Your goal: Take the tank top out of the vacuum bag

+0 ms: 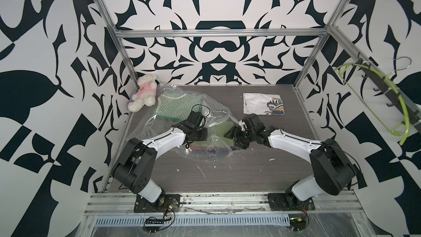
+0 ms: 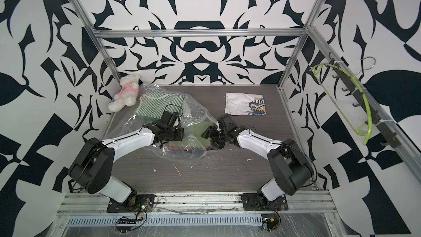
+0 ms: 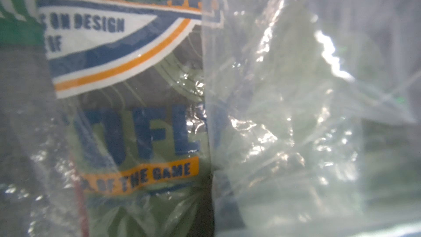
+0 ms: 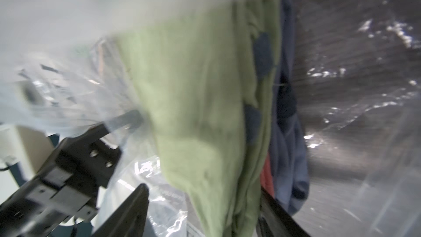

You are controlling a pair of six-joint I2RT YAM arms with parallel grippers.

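The clear vacuum bag [image 1: 151, 125] lies spread over the left and middle of the table. A folded light green garment with a blue and orange print [image 3: 164, 149], which may be the tank top, lies in it; its green cloth [image 4: 197, 83] runs down between the spread fingers of my right gripper, which stands open at the bag's right end. My left gripper [image 1: 202, 137] is shut at the bag's middle. Bag film lies against its tip; I cannot tell whether film is pinched. Its fingers do not show in the left wrist view.
Green-striped cloth [image 1: 179, 105] lies at the bag's far left. Dark blue cloth [image 4: 289, 166] sits beside the green garment. A plush toy [image 1: 143, 93] sits back left, a folded white shirt [image 1: 263, 104] back right. The front table [image 1: 245, 171] is mostly bare.
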